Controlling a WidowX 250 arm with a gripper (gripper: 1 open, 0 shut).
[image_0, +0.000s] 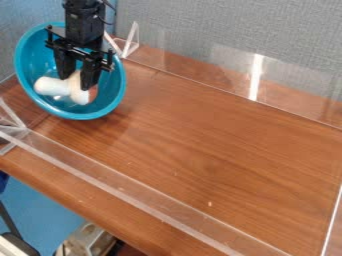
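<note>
A blue bowl (106, 100) sits at the top left of the wooden table. Inside it lies a white, roughly cylindrical object (55, 87) with a pinkish right end. My black gripper (76, 72) reaches down from above into the bowl, its fingers around the upper part of that object. It looks shut on it, though the fingertips are partly hidden.
The wooden table (214, 150) is clear to the right and front. Clear plastic barriers run along its edges, with a grey wall (241, 30) behind. Some hardware sits below the front left edge.
</note>
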